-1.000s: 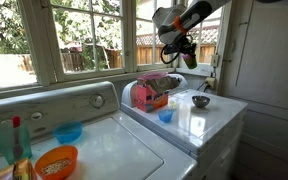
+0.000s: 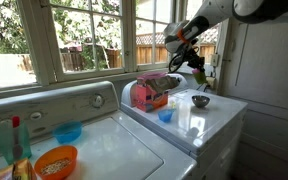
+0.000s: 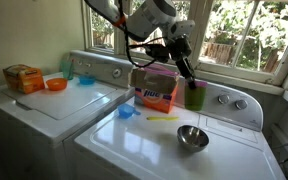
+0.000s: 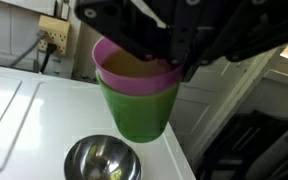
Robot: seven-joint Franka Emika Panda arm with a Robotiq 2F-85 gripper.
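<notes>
My gripper (image 3: 191, 82) is shut on a green cup with a pink rim (image 4: 139, 95), holding it in the air above the white machine top. The wrist view looks partly into the cup, and its inside appears brownish; the fingertips are largely hidden there. A shiny metal bowl (image 4: 102, 160) rests on the machine top, below and apart from the cup. In exterior view 2 the green cup (image 3: 195, 96) hangs above and slightly behind the metal bowl (image 3: 192, 138).
A pink and orange box (image 3: 156, 88) stands against the back panel. Near it lie a blue cup (image 3: 126, 111) and a yellow strip-like item (image 3: 163, 119). Orange bowl (image 2: 56, 162) and blue bowl (image 2: 67, 132) sit on the neighbouring machine. Right of the metal bowl, the top is clear.
The arm has lowered the cup and moved it slightly to the right in exterior view 1. The bowl and the other objects have stayed in place.
</notes>
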